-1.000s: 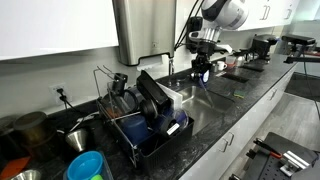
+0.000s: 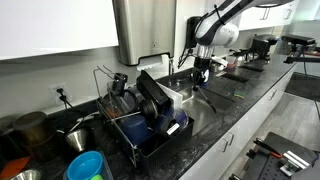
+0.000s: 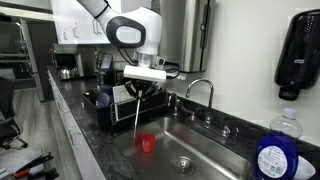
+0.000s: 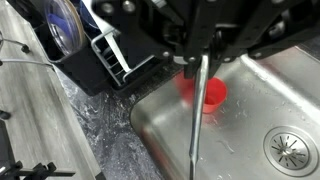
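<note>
A long, thin metal utensil (image 4: 197,120) hangs from my gripper, which is shut on its upper end. In exterior view 2 the gripper (image 3: 142,90) is above the dish rack side of the sink, with the utensil (image 3: 137,115) pointing down toward the basin. A red cup (image 4: 215,94) stands in the steel sink (image 3: 196,147), beside the utensil in the wrist view. In exterior view 1 the gripper (image 2: 200,80) is past the dish rack; the small fingertips are hard to make out there.
A black dish rack (image 2: 165,146) filled with pans and dishes stands next to the sink. The faucet (image 3: 208,98) rises behind the basin. A blue-labelled bottle (image 3: 277,150) is at the far end of the sink. A drain (image 4: 289,149) shows in the bare basin floor.
In exterior view 1 the arm has shifted left and away from the camera. Its gripper has moved slightly left and lower, and the utensil is still hanging from it.
</note>
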